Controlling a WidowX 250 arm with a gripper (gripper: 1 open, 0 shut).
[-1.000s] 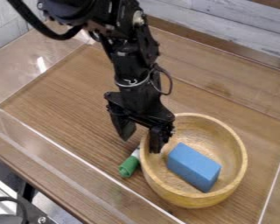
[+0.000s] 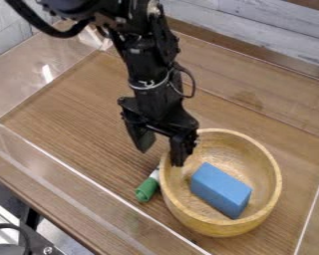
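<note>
My black gripper (image 2: 162, 141) stands open above the table, its right finger over the left rim of a yellow wooden bowl (image 2: 255, 157), its left finger just left of the bowl. A blue block (image 2: 219, 186) lies inside the bowl on the right. A small green object with a white part (image 2: 147, 189) lies on the table just left of the bowl, below the gripper.
The wooden table (image 2: 76, 120) is otherwise clear to the left and behind the bowl. A clear rail or edge runs along the front left, with dark cables beyond it at the bottom left. A pale plank wall stands at the back right.
My gripper has moved slightly up and to the left. The bowl, the block and the green object look unmoved.
</note>
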